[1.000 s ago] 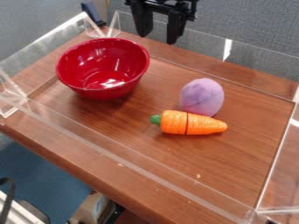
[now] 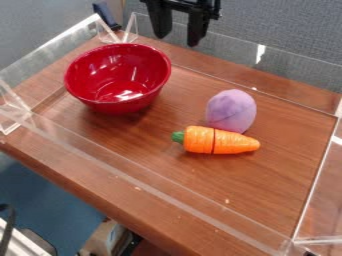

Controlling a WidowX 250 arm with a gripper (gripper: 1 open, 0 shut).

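Observation:
At the top centre my black gripper [image 2: 179, 24] hangs above the back of the table, its two fingers apart with nothing between them. Below and left of it is a red bowl [image 2: 116, 78], empty. An orange toy carrot [image 2: 219, 141] with a green top lies front right of the bowl, and a purple rounded object [image 2: 231, 110], perhaps a toy eggplant, rests just behind the carrot.
Clear plastic walls edge the wooden tabletop [image 2: 187, 200]. The front half of the top is bare. Boxes and cables show on the floor at the lower left.
My gripper has shifted very slightly at the top of the view; the objects on the table are unchanged.

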